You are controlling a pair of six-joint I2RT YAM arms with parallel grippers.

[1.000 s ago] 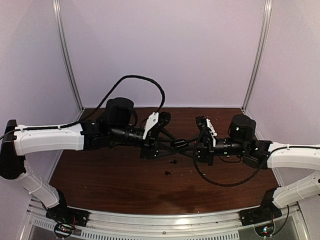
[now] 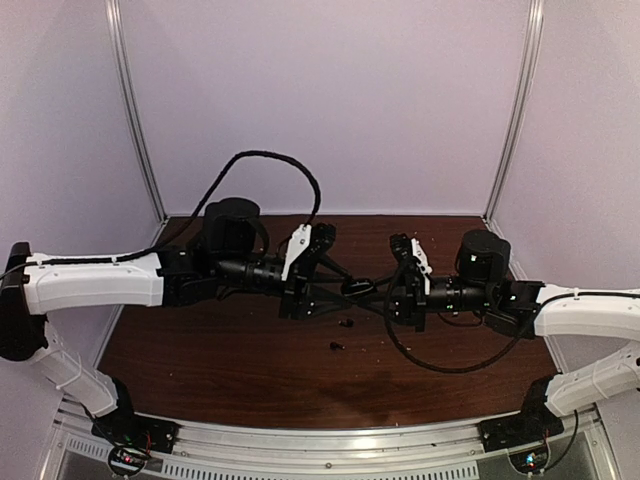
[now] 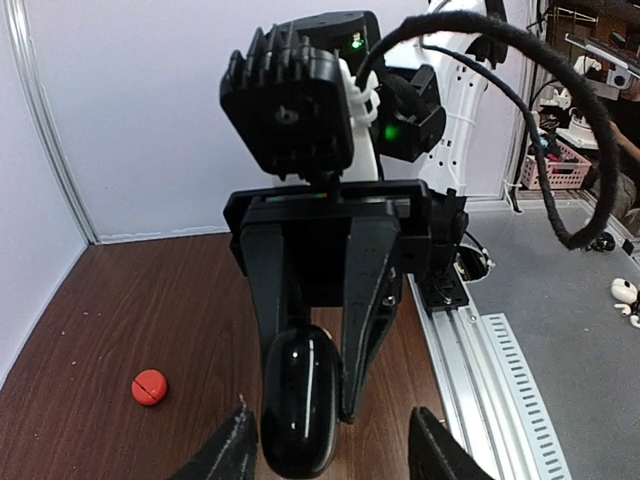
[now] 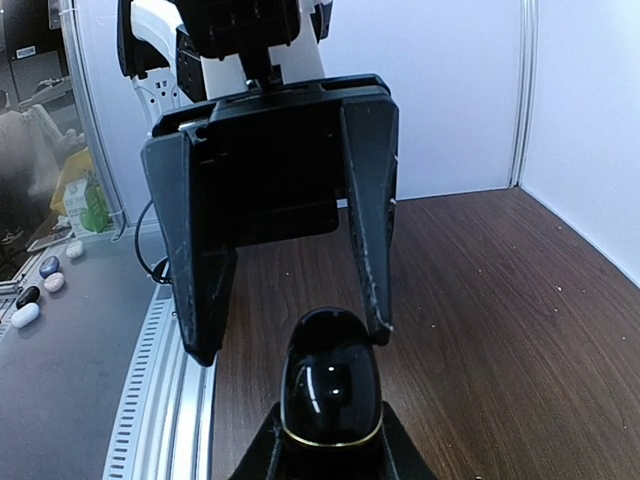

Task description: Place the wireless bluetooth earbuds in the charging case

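Observation:
The glossy black charging case looks closed, with a thin gold seam line (image 4: pixel 335 443) in the right wrist view. My right gripper is shut on it, holding it above the table. My left gripper stands open, its fingers spread on either side of the case; a clear gap shows by one finger (image 3: pixel 432 445). In the top view the two grippers meet at the case (image 2: pixel 358 287). Two small dark pieces (image 2: pixel 337 346) lie on the table below; whether they are earbuds I cannot tell.
On the brown table (image 2: pixel 230 370) a small red ball-like thing (image 3: pixel 149 387) shows in the left wrist view. Most of the tabletop is bare. White walls enclose the back and sides, and a metal rail (image 2: pixel 330 462) runs along the front.
A second ago my left gripper stood slightly further to the right. It has gone slightly leftwards from the case, much where it was a second ago. The right arm stays still.

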